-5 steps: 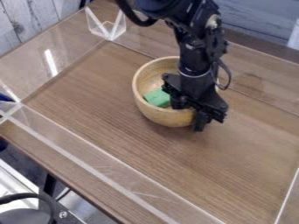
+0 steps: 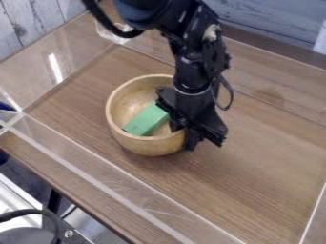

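Note:
My gripper (image 2: 192, 122) is a dark arm reaching down from the top centre, its fingers at the right rim of a tan wooden bowl (image 2: 128, 100). It looks shut on that rim, though the fingertips are partly hidden in shadow. A green block (image 2: 145, 118) lies tilted inside the bowl, left of the fingers.
The wooden table (image 2: 242, 191) is clear to the right and in front. Clear plastic edging runs along its left side, with dark cables at the lower left and a pale wall at the back.
My gripper and the bowl have moved left and slightly toward the front of the table, with the green block still inside the bowl.

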